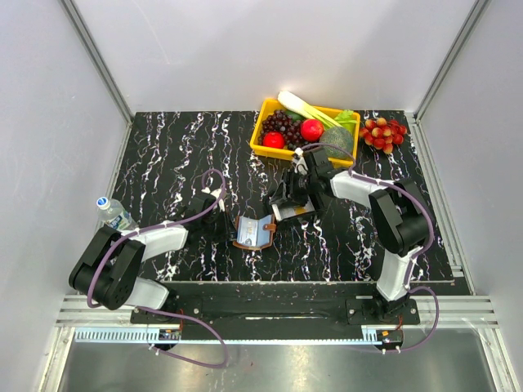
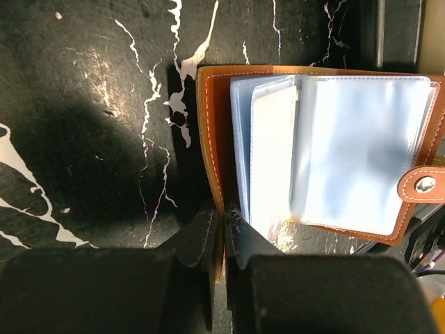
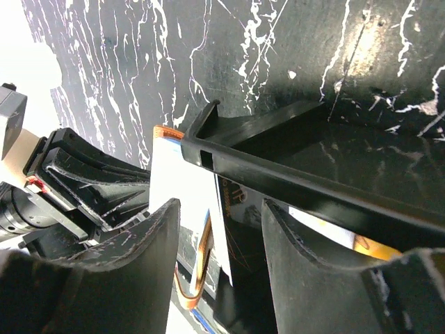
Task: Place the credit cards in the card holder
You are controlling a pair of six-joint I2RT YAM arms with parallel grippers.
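The card holder, brown with clear sleeves, lies spread open at the table's middle. In the left wrist view, my left gripper is shut on the brown cover edge of the holder. Beside the holder is a black rack with cards in it. My right gripper is over the rack, fingers open. In the right wrist view, a dark card with a pale edge shows between its spread fingers; contact cannot be made out. The rack's rim crosses just beyond them.
A yellow basket of fruit and vegetables stands behind the rack, close to the right arm. Grapes lie at the back right, a water bottle at the left edge. The table's back left is clear.
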